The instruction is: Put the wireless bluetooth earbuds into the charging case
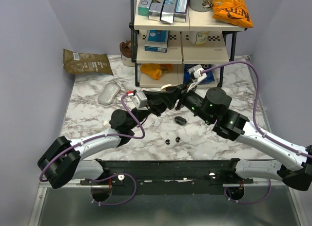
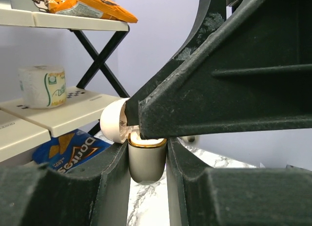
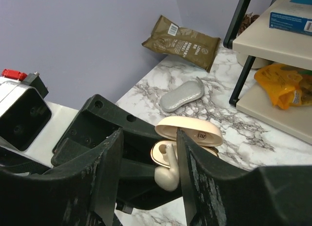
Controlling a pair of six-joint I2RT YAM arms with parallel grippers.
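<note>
The white charging case (image 2: 147,167) is clamped in my left gripper, its cream lid (image 3: 190,126) standing up. In the right wrist view a white earbud (image 3: 166,177) rests tilted, its round head outside the case over the left gripper's black finger, its stem pointing up across the case opening. My right gripper is open around that spot, one finger (image 3: 187,158) close to the earbud's stem; whether they touch I cannot tell. The left wrist view has the earbud hidden behind the right gripper's black finger (image 2: 219,84).
A small dark case (image 1: 180,120) and two tiny black pieces (image 1: 167,141) lie on the marble table. Behind the grippers stands a shelf (image 1: 161,55) with boxes and snack bags. A grey pouch (image 1: 108,93) sits back left. The table's front is largely clear.
</note>
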